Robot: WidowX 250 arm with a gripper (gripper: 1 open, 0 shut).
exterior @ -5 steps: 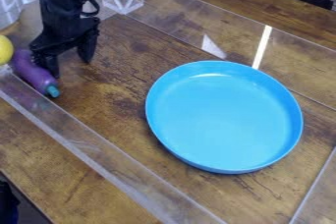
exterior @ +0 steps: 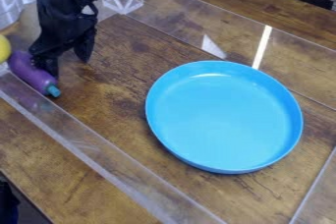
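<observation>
The black gripper (exterior: 63, 46) reaches down at the upper left, its fingertips low over the wood, just above and behind a purple object (exterior: 31, 71) with a teal end, which lies at the left beside a yellow item (exterior: 4, 48). Whether the gripper is open or shut, or touches the purple object, is hard to tell in the dark shapes. A large blue plate (exterior: 223, 115) lies on the right.
Clear plastic strips cross the wooden table (exterior: 157, 46) diagonally along the lower left and upper right. The wood between the purple object and the plate is free.
The gripper has shifted slightly to the left over the last second. The purple object appears nearly where it was, and the plate is unmoved.
</observation>
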